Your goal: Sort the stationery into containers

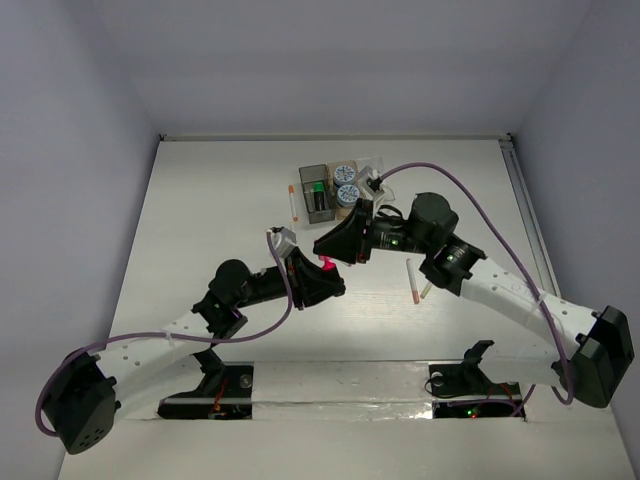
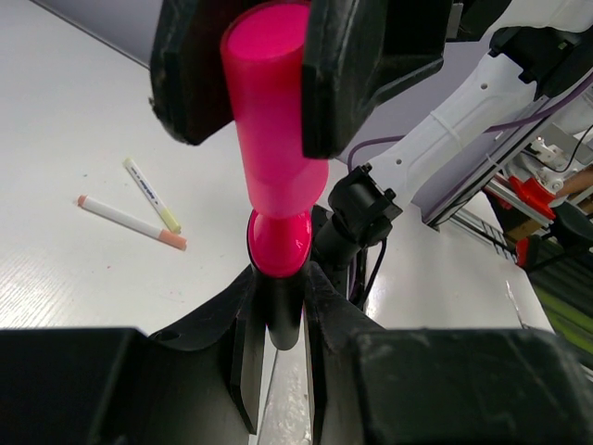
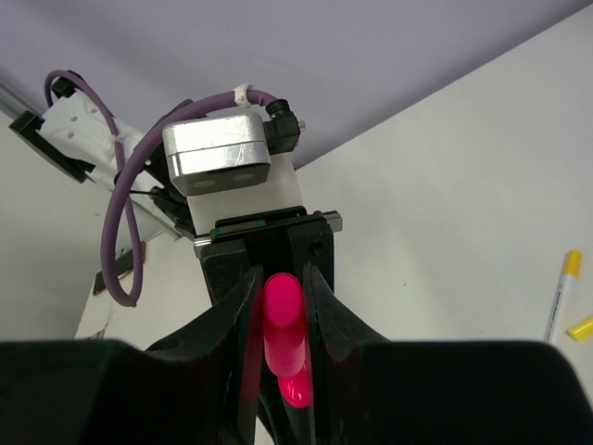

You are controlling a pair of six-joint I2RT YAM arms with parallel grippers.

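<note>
A marker with a black body (image 2: 283, 315) and a glossy pink collar (image 2: 280, 246) stands in my left gripper (image 1: 336, 284), which is shut on the body. Above it, my right gripper (image 1: 322, 246) is shut on a matte pink cap (image 2: 278, 120). Cap and collar are in line and meet in the left wrist view; how far the cap is pushed on cannot be told. From the right wrist view, the cap (image 3: 283, 324) shows between the fingers, with the collar (image 3: 296, 387) just beneath. An orange-ended marker (image 1: 413, 282) and a yellow-ended one (image 1: 426, 290) lie on the table.
At the back, a grey compartment box (image 1: 307, 173) holds a green-capped marker (image 1: 319, 195); white-lidded jars (image 1: 346, 174) stand beside it. Another orange-ended marker (image 1: 293, 203) lies to its left. Both arms nearly touch mid-table; the far left is free.
</note>
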